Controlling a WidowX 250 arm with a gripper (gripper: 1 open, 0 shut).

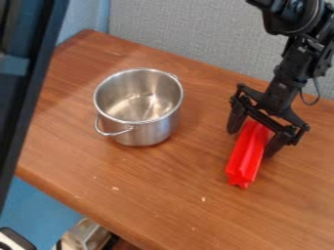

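A red elongated object [244,161] lies on the wooden table, pointing from upper right toward the front. My black gripper [257,129] is down over its far end, with one finger on each side of it; whether the fingers press on it I cannot tell. A steel pot [154,123] with wire handles stands to the left, apart from the red object.
The wooden table [92,54] has clear room at the back left and across the front. A grey wall panel [183,29] is behind it. A dark vertical edge [20,88] fills the left side, with clutter below the table at bottom left.
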